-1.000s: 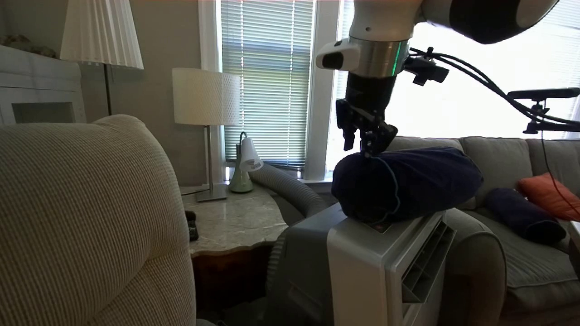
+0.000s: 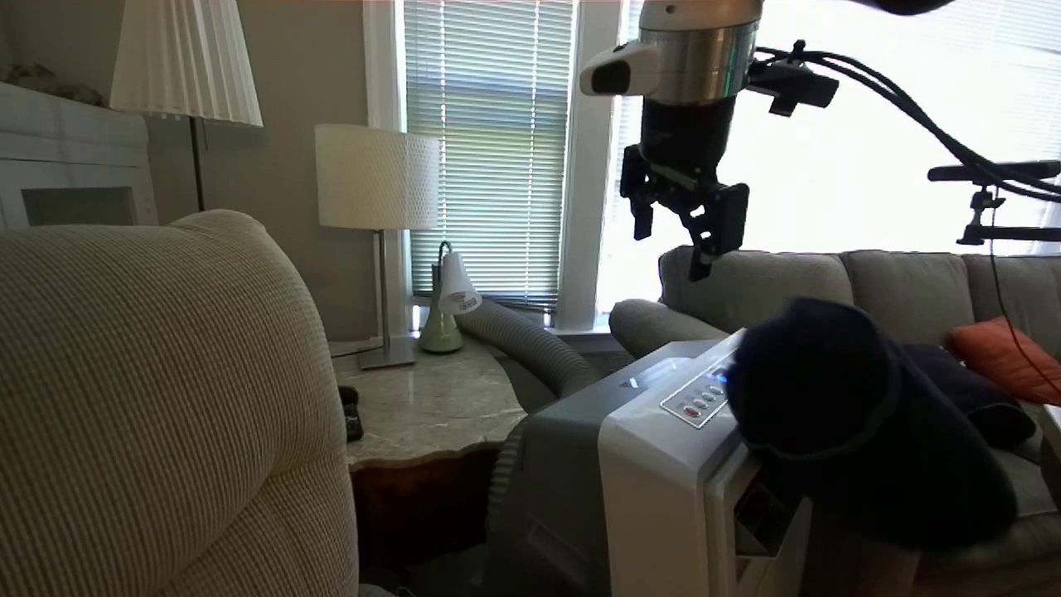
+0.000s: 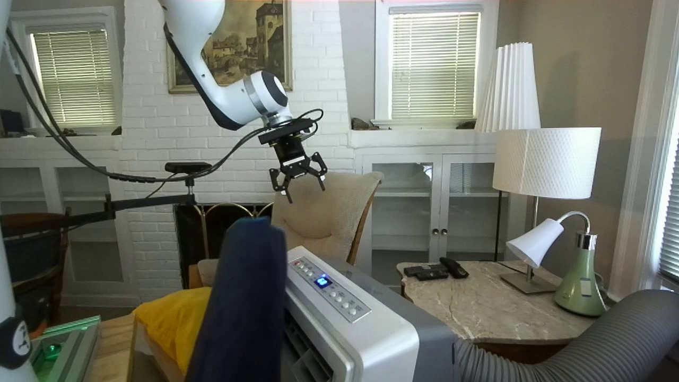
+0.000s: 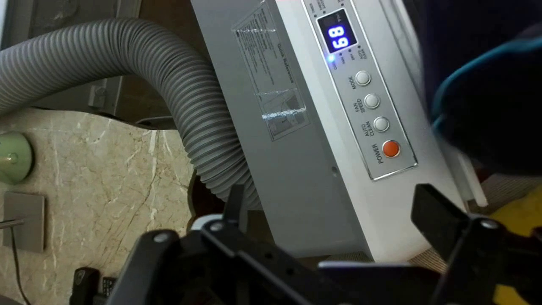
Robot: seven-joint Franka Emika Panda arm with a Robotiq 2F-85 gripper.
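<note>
A dark navy cushion roll tilts steeply off the front side of the white and grey portable air conditioner, blurred and clear of my fingers. It also stands near upright in exterior view 2 as a dark navy shape. In the wrist view, part of the roll with its light blue piping fills the upper right. My gripper hangs above the air conditioner, its fingers wide apart with nothing between them. The control panel is uncovered, its display lit.
A marble-topped table holds lamps and remotes. The grey hose bends from the air conditioner's back. A beige chair and a grey sofa stand around. A yellow cloth lies near the wooden table.
The navy roll lay across the top of the air conditioner under my gripper; now it has tipped over the front side, away from the fingers. My gripper is slightly higher and its fingers are wider apart.
</note>
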